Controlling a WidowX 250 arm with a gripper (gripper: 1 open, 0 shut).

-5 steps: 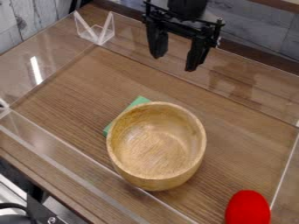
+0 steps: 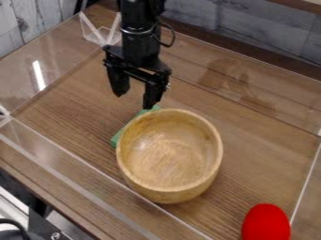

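My black gripper (image 2: 138, 80) hangs over the upper middle of the wooden table, its two fingers pointing down above and left of a tan bowl (image 2: 170, 156). A green item (image 2: 126, 124) lies partly hidden behind the bowl's upper left side. A red object (image 2: 266, 221) sits at the lower right. Nothing is between the fingers.
The wooden table (image 2: 251, 75) is clear across the right and the left middle. A clear plastic or wire object stands at the top behind the arm. The table's edge runs along the lower left.
The gripper has moved left and down from the upper right toward the green item. The bowl, green item and red object have stayed put.
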